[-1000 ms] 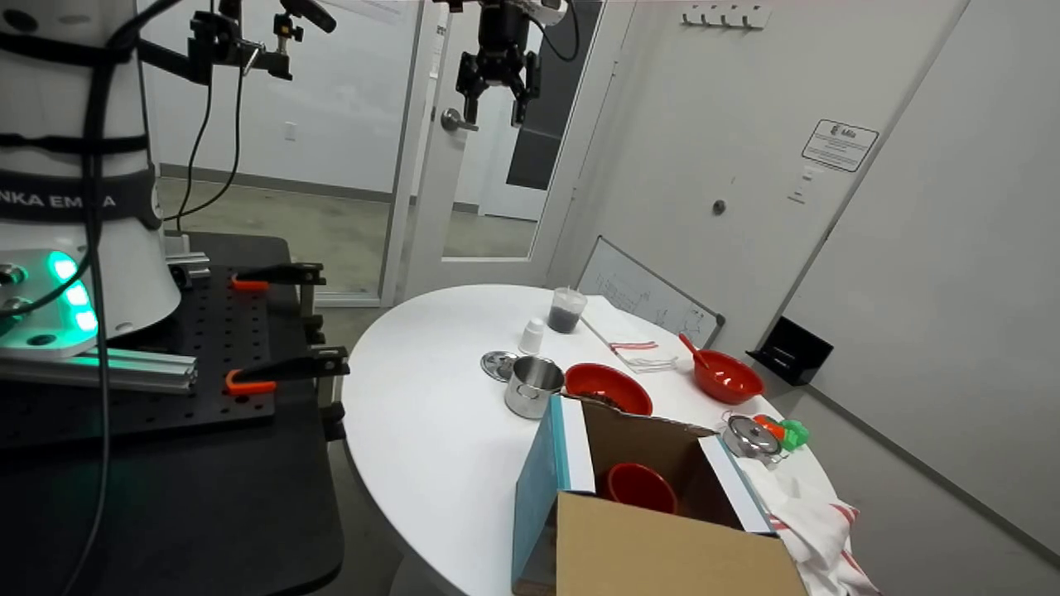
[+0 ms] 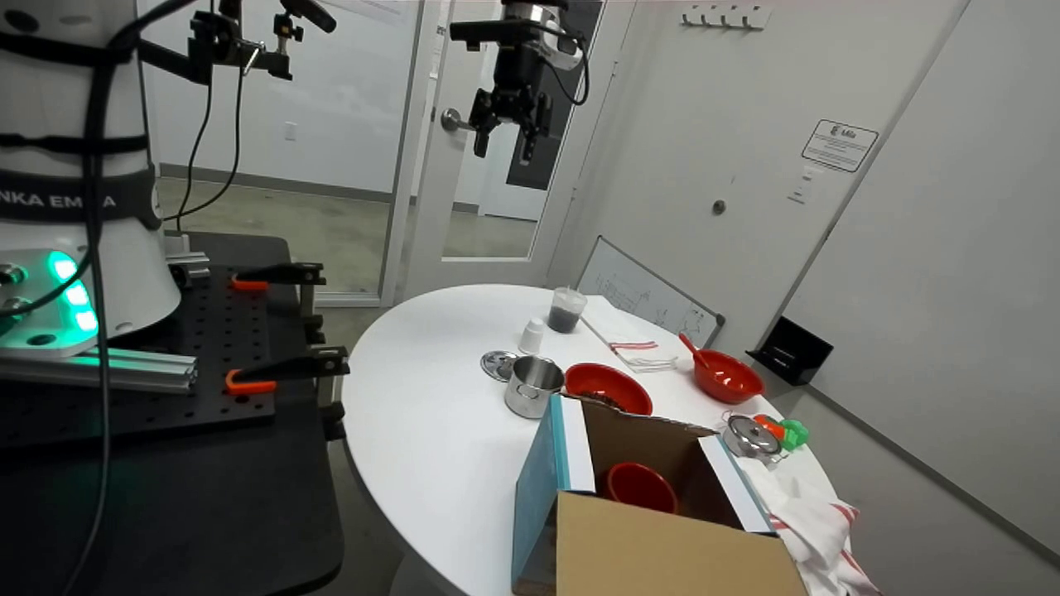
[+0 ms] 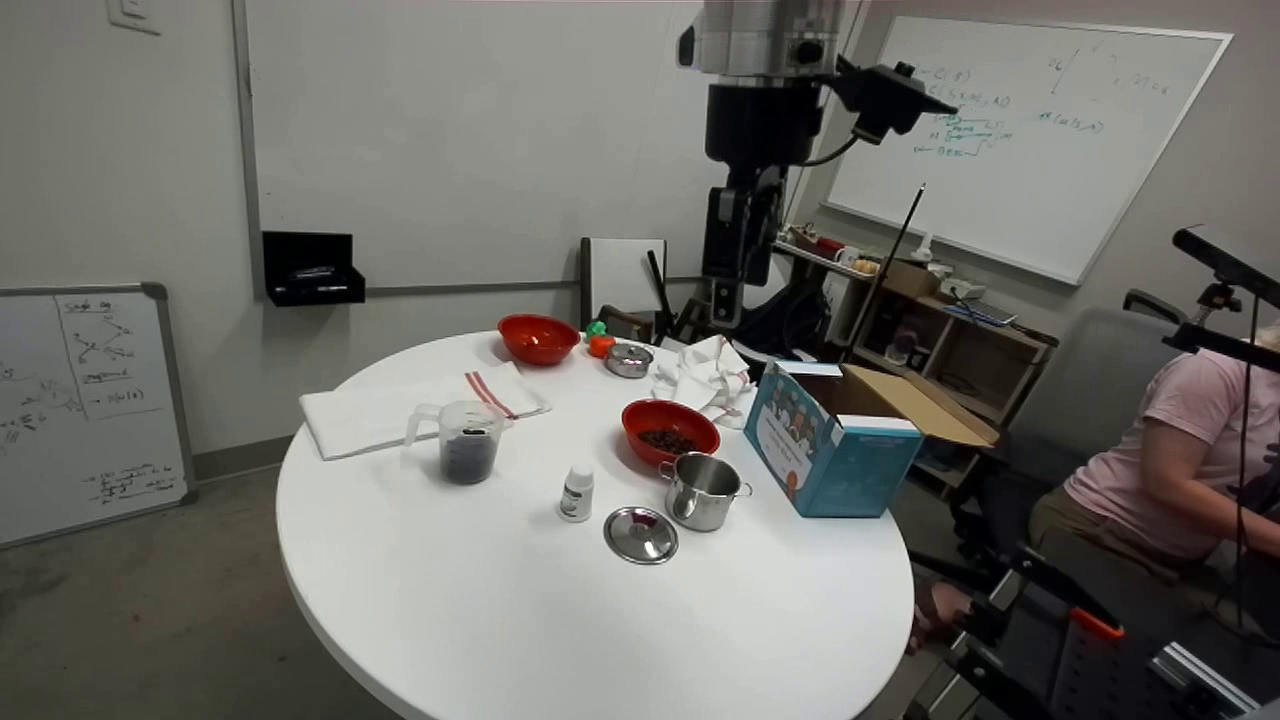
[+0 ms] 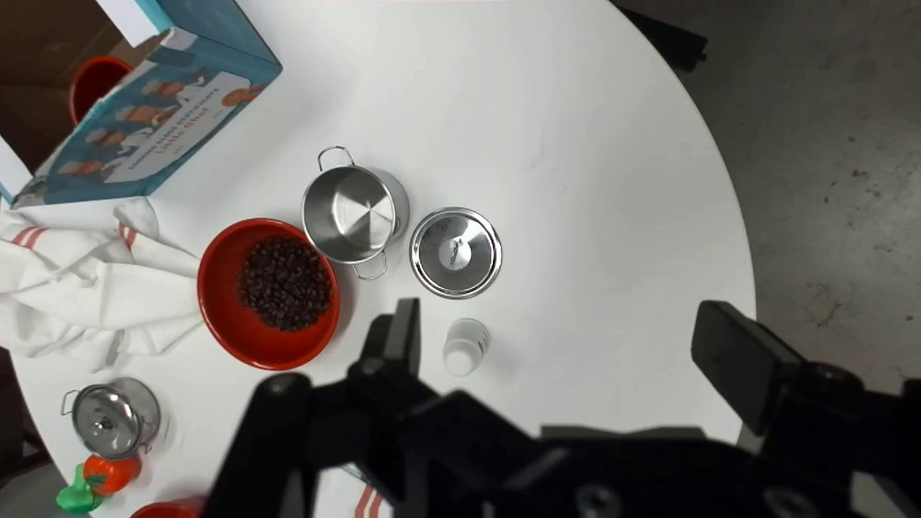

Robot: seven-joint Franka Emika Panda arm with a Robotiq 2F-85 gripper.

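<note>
High above the round white table, my gripper stands open, its two black fingers wide apart and nothing between them. In the wrist view one finger is left of centre and the other lies at the right. A small white bottle stands upright between them in that view, on the table far below. Close by are a round steel lid lying flat, an open steel pot with two handles, and a red bowl of dark beans. A clear measuring cup with dark contents stands left of the bottle in exterior view 2.
A blue open-topped box with a red cup inside stands at the table's edge. Farther back are a second red bowl, a small lidded pot and a crumpled towel. Much of the near white table is bare.
In exterior view 1 my gripper has come down and shifted slightly to the right, still open. The objects on the table have not moved.
</note>
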